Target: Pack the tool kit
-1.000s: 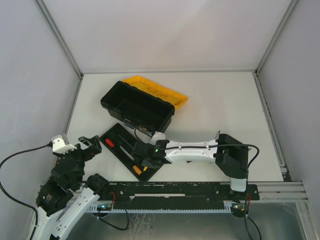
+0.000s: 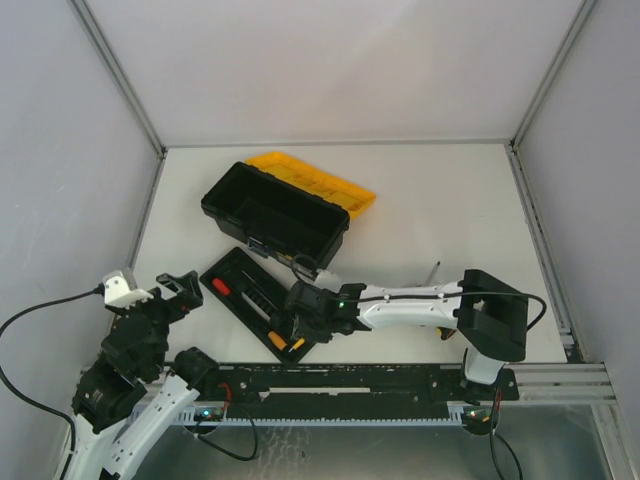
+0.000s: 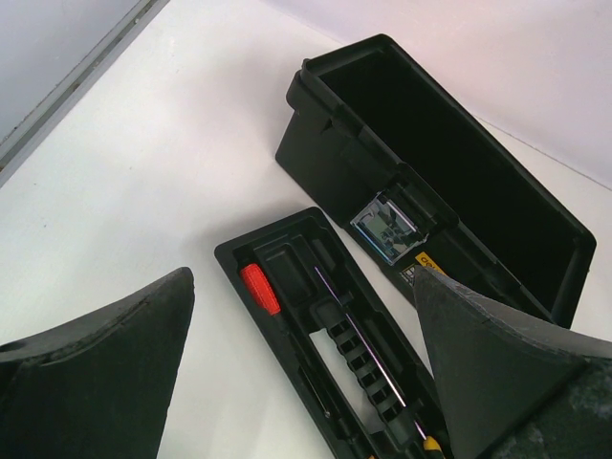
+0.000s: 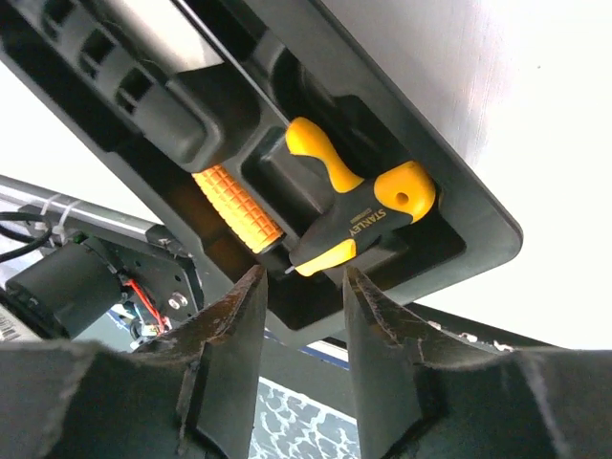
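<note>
The black tool tray [image 2: 218,298] lies in front of the open black toolbox [image 2: 290,215]. In the left wrist view, the tray's far end holds a red-handled tool [image 3: 260,289]. In the right wrist view, a yellow-and-black T-handle driver lies in its near end beside a screwdriver's orange handle [image 4: 237,208]. My right gripper is over that end with its fingers partly apart, close to the yellow-and-black tool's yellow lower part; nothing shows held between them. My left gripper stands open and empty left of the tray.
A yellow tray [image 2: 320,182] sits behind the toolbox. Another tool [image 2: 433,272] lies on the right of the table, partly hidden by my right arm. The back right of the table is clear.
My right arm has shifted slightly to the right over the tray's near end. The left arm, toolbox and tray have stayed where they were.
</note>
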